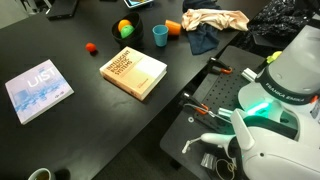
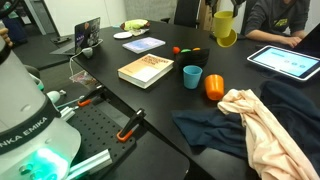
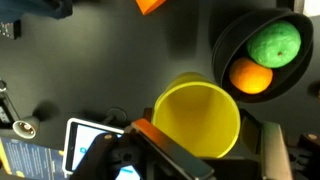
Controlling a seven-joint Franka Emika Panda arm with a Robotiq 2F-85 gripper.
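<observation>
In the wrist view a yellow cup (image 3: 197,115) has its mouth towards the camera. My gripper stands open with its fingers on either side of the cup's rim; whether they touch it is hard to tell. Exterior view 2 shows yellow cup shapes (image 2: 224,24) near the top edge, beyond the dark bowl (image 2: 192,64). The bowl holds a green ball (image 3: 273,45) and an orange ball (image 3: 250,76). The gripper is outside exterior view 1.
A blue cup (image 1: 160,36) and an orange cup (image 1: 174,28) are near the bowl. Cloths (image 2: 262,125), books (image 1: 133,72) and a tablet (image 2: 284,61) lie on the black table. A person (image 2: 275,18) is at the far side.
</observation>
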